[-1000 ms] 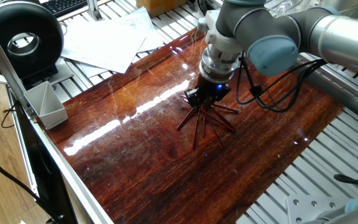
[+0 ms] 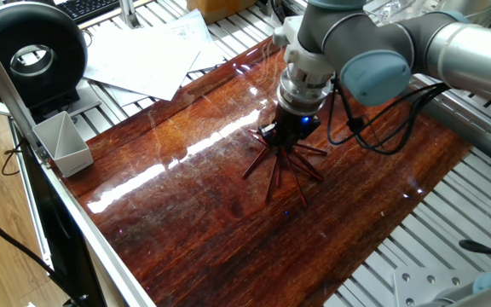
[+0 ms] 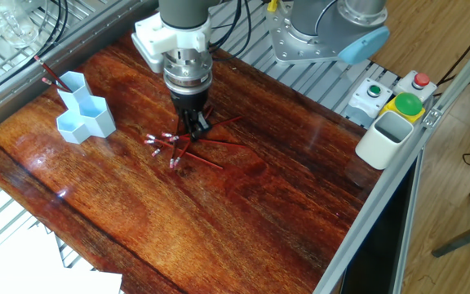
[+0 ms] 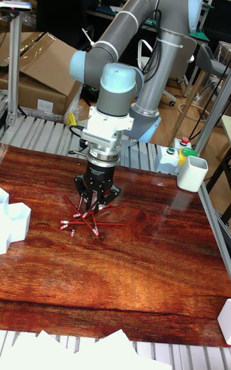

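Several thin dark-red sticks (image 2: 273, 177) lie in a loose, crossed heap on the glossy wooden table top, fanning out in different directions. Their pale-banded ends (image 3: 172, 162) show in exterior view 2, and again near the front of the heap (image 4: 95, 230) in exterior view 3. My black gripper (image 4: 94, 208) points down into the heap, its fingertips low among the sticks. The fingers look fairly close together, but whether a stick sits between them is hidden by the crowding. From above, the gripper body (image 2: 286, 136) covers the middle of the heap.
A pale-blue cluster of hexagonal cups (image 3: 86, 112) stands on the table, with red sticks (image 3: 53, 75) leaning in one cup. A white square holder (image 3: 384, 140) stands at the table's edge, near red and green buttons (image 3: 409, 104). Another white box (image 2: 63, 144) sits opposite. Much of the table is clear.
The gripper has shifted slightly rightward in exterior view 1, with a small turn of the wrist. One stick pointing to the front has moved slightly; the others look the same.
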